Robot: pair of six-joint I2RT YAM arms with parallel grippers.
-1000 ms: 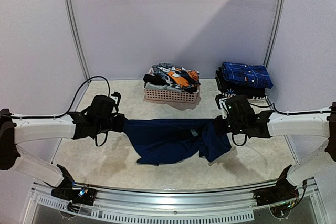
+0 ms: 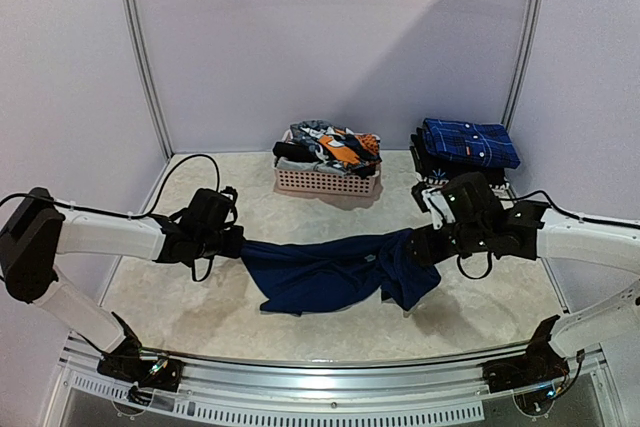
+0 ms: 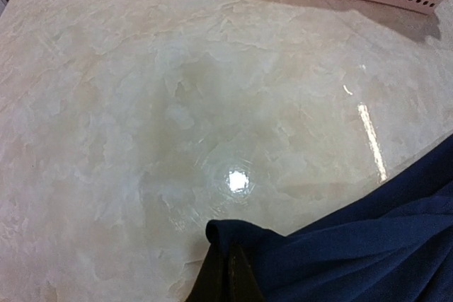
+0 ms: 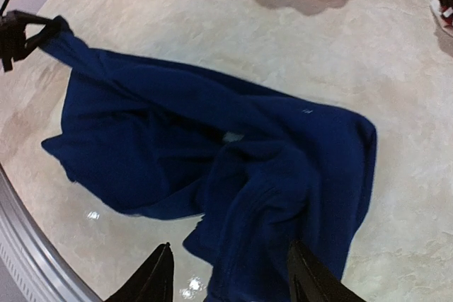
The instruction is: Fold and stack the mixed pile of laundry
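A navy cloth [image 2: 320, 272] lies rumpled and stretched sideways across the middle of the table. My left gripper is shut on its left corner, which is lifted slightly. My right gripper stands open over the bunched right end of the cloth, with folds visible below and between its fingers. A folded stack with blue checked cloth [image 2: 465, 142] on top sits at the back right.
A pink basket [image 2: 325, 184] of mixed laundry stands at the back centre. The table [image 2: 170, 307] is bare at the front left and between cloth and basket.
My left gripper has lowered slightly with the corner. My right arm has shifted, and its gripper no longer holds the cloth's upper edge taut; that edge now sags.
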